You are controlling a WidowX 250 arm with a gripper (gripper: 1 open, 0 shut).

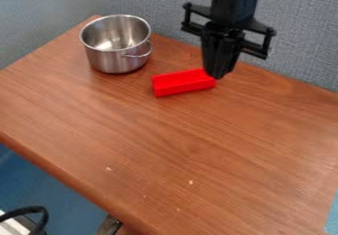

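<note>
A red block [181, 82] lies on the wooden table in the upper middle. The black gripper [222, 43] is above and behind the block's right end, its lower finger over or near that end; whether anything is between the fingers is hard to make out. A steel pot [103, 51] with a side handle stands left of the block.
The wooden table [158, 160] is bare in the middle and front. Grey padded walls rise behind it. Cables and a metal part show off the table at the lower left.
</note>
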